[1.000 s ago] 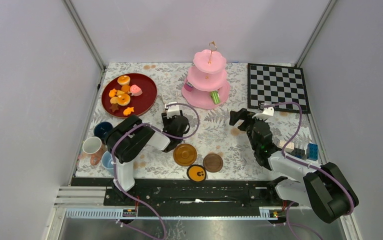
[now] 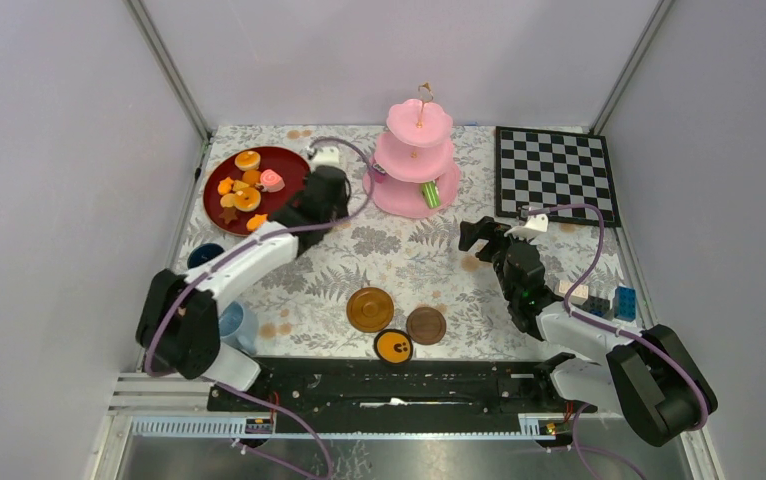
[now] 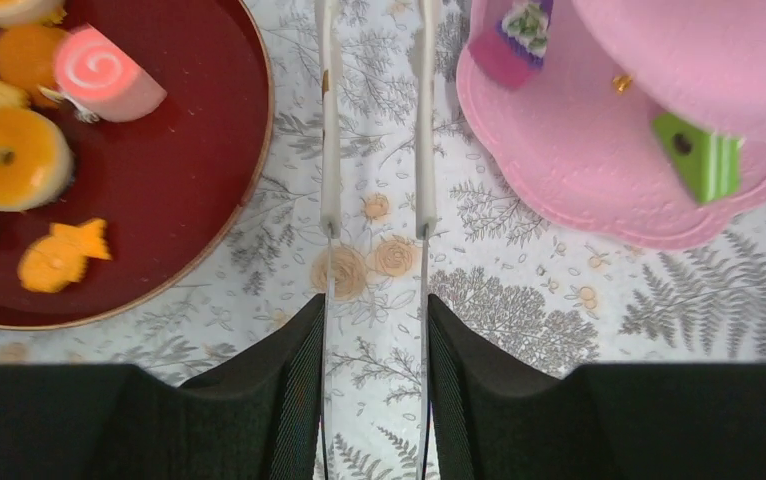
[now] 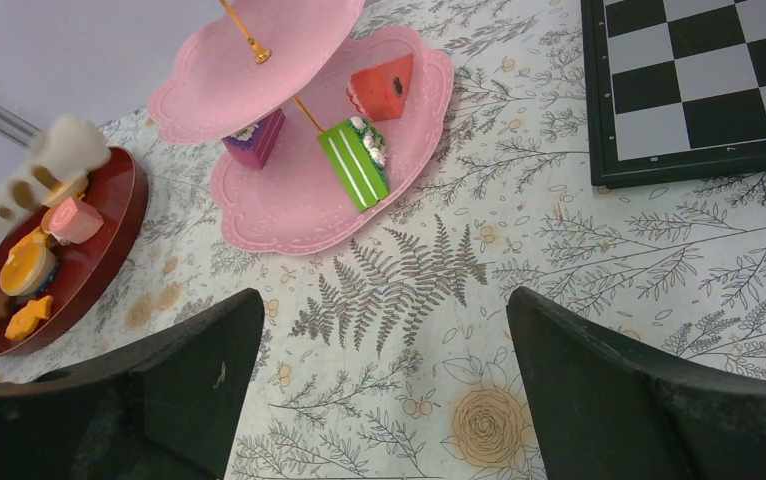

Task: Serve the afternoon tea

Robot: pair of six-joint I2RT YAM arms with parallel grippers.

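Observation:
My left gripper is shut on a pair of tongs (image 3: 426,180), whose two pale arms stretch forward and stand apart with nothing between them. It hangs over the table between the dark red tray and the pink stand, blurred in the top view. On the tray (image 2: 297,190) lie several toy pastries, among them a pink swirl roll (image 3: 106,75), a fish-shaped cookie (image 3: 59,257) and round buns. The three-tier stand (image 2: 411,155) carries green (image 4: 354,165), red (image 4: 382,88) and purple (image 4: 255,140) cake slices at its bottom. My right gripper stays open and empty, short of the stand.
A checkered board (image 2: 557,170) lies at the back right. Near the front are two brown coasters (image 2: 370,309) (image 2: 426,325) and a yellow-faced one (image 2: 393,346). Blue cups (image 2: 238,325) stand at the left, partly behind my left arm. Small boxes (image 2: 624,302) sit at the right edge.
My left arm has swung back and slightly left with the tongs, from the table's middle towards the gap beside the tray. The right arm and the pastries appear unmoved.

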